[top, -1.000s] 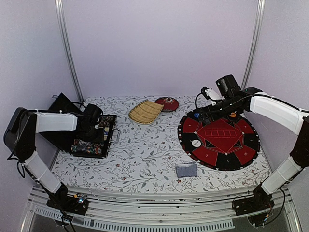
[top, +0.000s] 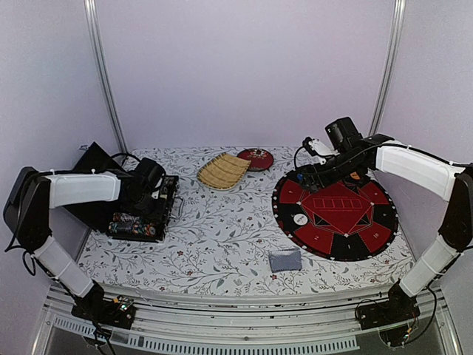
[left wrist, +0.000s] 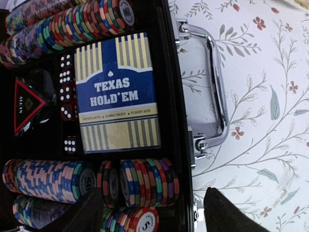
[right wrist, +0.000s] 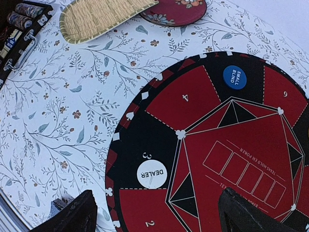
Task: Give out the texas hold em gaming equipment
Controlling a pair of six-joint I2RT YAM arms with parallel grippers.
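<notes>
In the left wrist view the open poker case holds a Texas Hold'em card box (left wrist: 118,96), a column of dark dice (left wrist: 69,95), a triangular All In piece (left wrist: 29,104) and rows of chips (left wrist: 50,179). Over its front right part my left gripper hangs open, nothing between the fingers. The round red and black mat (right wrist: 231,140) carries a white Dealer button (right wrist: 152,174) and a blue Small Blind button (right wrist: 234,77). My right gripper is above this mat, open and empty.
A woven basket (top: 222,171) and a red round plate (top: 256,159) are at the back middle. Near the front edge lies a small grey mesh holder (top: 285,259). The case's metal handle (left wrist: 217,87) sticks out rightward. The patterned tablecloth between case and mat is mostly bare.
My left gripper has shifted slightly right over the case. The right arm has drifted a little left above the mat. The objects on the table stay where they were.
</notes>
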